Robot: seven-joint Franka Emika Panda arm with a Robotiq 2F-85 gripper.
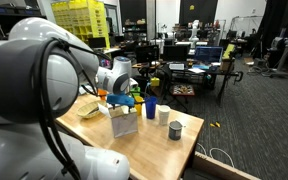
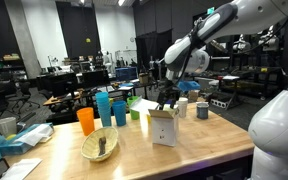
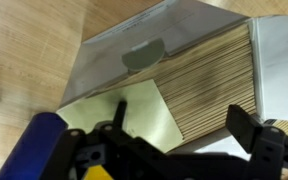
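Observation:
A white box [image 2: 164,131] stands upright on the wooden table with its top open. My gripper [image 2: 162,106] is just above it. In exterior view 1 the same box [image 1: 124,123] is below the gripper, partly covered by the arm. In the wrist view, the two dark fingers of the gripper stand wide apart over the box's opening. Between them I see ribbed brown contents or lining [image 3: 210,88] and a pale yellow sheet or flap [image 3: 149,112]. Nothing shows clamped; whether a finger touches the box is unclear.
A wicker basket [image 2: 100,145] holding a dark item sits left of the box. Blue cups [image 2: 104,104], an orange cup [image 2: 86,121], a blue cup [image 1: 150,103], a white cup [image 1: 164,116] and a grey mug [image 1: 175,130] stand around. The table's front right is clear.

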